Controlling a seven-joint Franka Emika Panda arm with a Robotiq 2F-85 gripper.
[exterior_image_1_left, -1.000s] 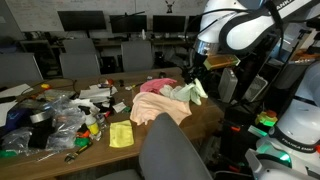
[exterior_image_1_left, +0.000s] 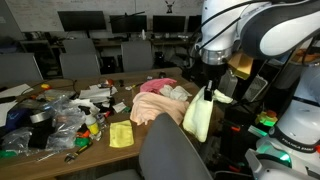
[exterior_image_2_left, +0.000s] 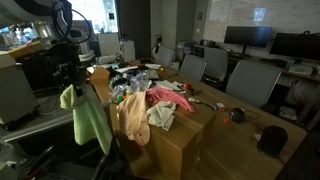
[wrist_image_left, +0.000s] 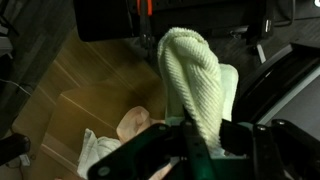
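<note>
A pale green cloth (exterior_image_1_left: 199, 115) hangs from my gripper (exterior_image_1_left: 210, 92), off the table's edge on the robot's side. In exterior view 2 the same cloth (exterior_image_2_left: 88, 117) drapes down long and loose, clear of the table. My gripper is shut on it in the wrist view, where the bunched cloth (wrist_image_left: 195, 75) runs out between the fingers. A peach cloth (exterior_image_1_left: 158, 105) lies on the table near the edge, with a pink cloth (exterior_image_1_left: 155, 86) behind it.
Clear plastic bags (exterior_image_1_left: 62, 127), bottles (exterior_image_1_left: 92, 125) and a yellow cloth (exterior_image_1_left: 121, 134) lie on the table (exterior_image_1_left: 95, 155). A chair back (exterior_image_1_left: 168, 152) rises in the foreground. White cloth (exterior_image_2_left: 161, 114) lies beside the peach one.
The arm has moved toward the camera and away from the table. The green cloth, earlier spread partly over the table, has come off it and now hangs down.
</note>
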